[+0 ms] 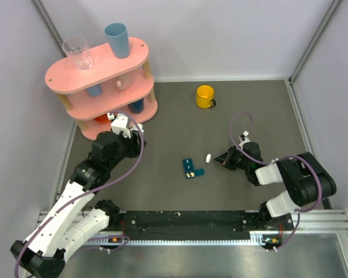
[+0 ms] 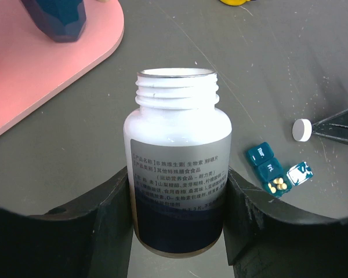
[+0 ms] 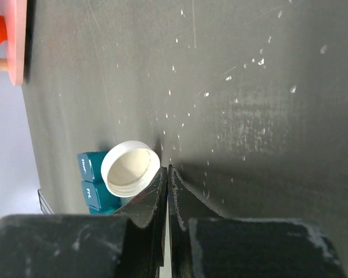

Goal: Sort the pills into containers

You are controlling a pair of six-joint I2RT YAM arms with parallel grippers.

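A white, uncapped pill bottle [image 2: 177,185] with a grey label is held upright by my left gripper, shut on it. My right gripper is low over the table, shut with nothing visible between its fingers. The white cap [image 3: 119,168] stands on its edge just beyond those fingertips, apart from them in the top view. The teal pill organizer [image 1: 188,168] lies in the middle of the table, one lid open, several small pills in that compartment.
A pink three-tier shelf [image 1: 95,66] with cups stands at the back left. A yellow mug [image 1: 204,96] stands at the back. The table [image 1: 174,116] is otherwise largely clear.
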